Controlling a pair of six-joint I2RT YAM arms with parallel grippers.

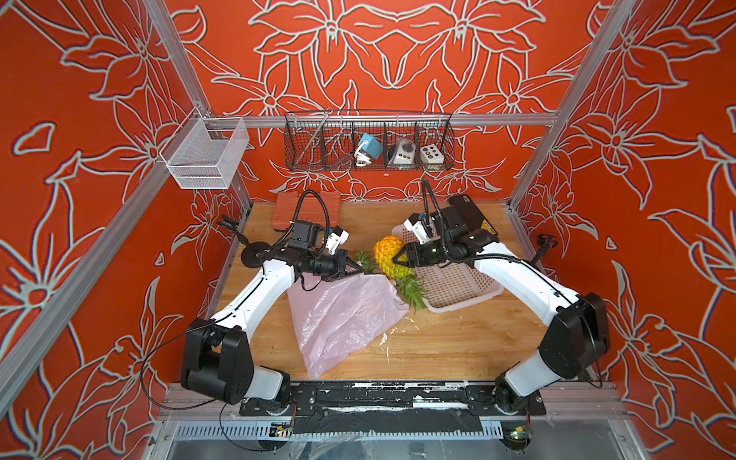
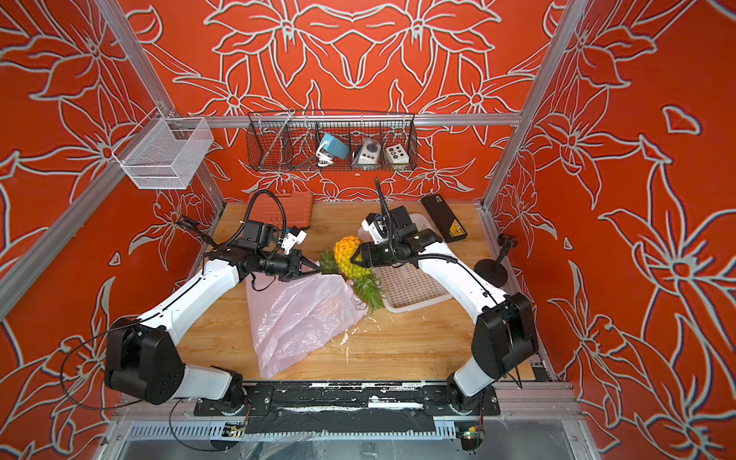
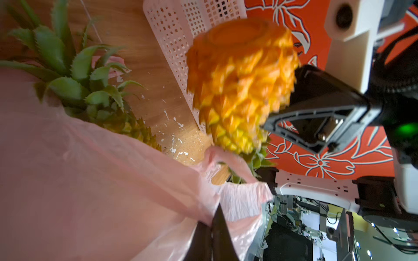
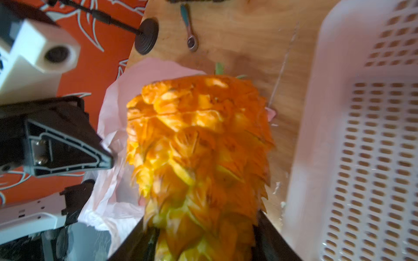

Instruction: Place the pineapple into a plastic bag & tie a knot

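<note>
A yellow-orange pineapple (image 1: 390, 256) hangs crown down beside the bag, with my right gripper (image 1: 406, 259) shut on its side. In the right wrist view the pineapple (image 4: 200, 161) fills the space between the dark fingers. A pink plastic bag (image 1: 345, 314) spreads over the table at the left. My left gripper is shut, with the bag's edge gathered at its fingertips. Out of the bag's mouth sticks the green crown of another pineapple (image 3: 82, 87), its body mostly hidden under the film. The hanging pineapple's leaves (image 1: 412, 291) are close to the bag's right handle; contact is unclear.
A perforated pinkish basket (image 1: 490, 293), its visible floor bare, stands at the right. Behind lie a red board (image 1: 306, 208) and a dark box (image 2: 443, 217). Bare table with white flakes (image 1: 387, 345) lies in front.
</note>
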